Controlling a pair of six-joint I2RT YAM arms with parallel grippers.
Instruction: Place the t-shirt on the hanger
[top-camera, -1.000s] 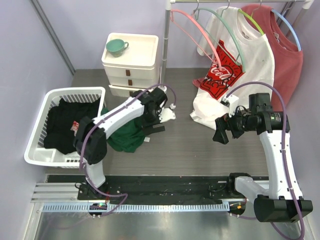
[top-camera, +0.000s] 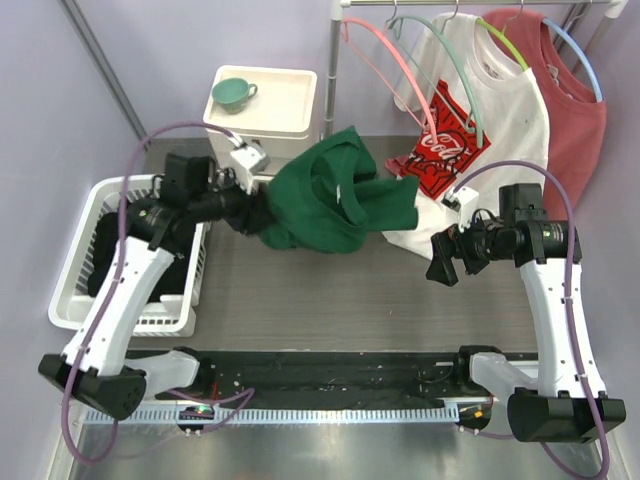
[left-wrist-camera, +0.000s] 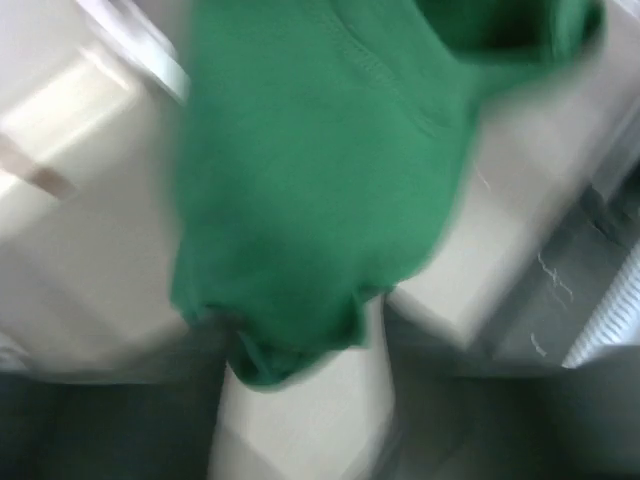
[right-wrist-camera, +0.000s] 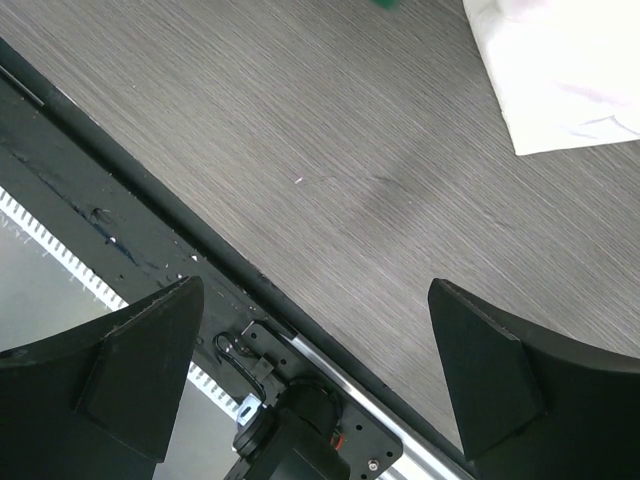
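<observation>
A green t-shirt is lifted and spread in the air left of the hanging clothes, its upper end at my left gripper; in the left wrist view the green cloth reaches between the blurred fingers, which are apart and have let go of it. Pink and mint empty hangers hang on the rail. My right gripper stands open over the table, nothing between its fingers.
A white laundry basket with dark clothes is at left. A white drawer unit carries a teal cup. White and red shirts hang at right. The front middle of the table is clear.
The left arm has swung up and leftward, lifting the green shirt off the table toward the drawers and hangers. The right arm has stayed put.
</observation>
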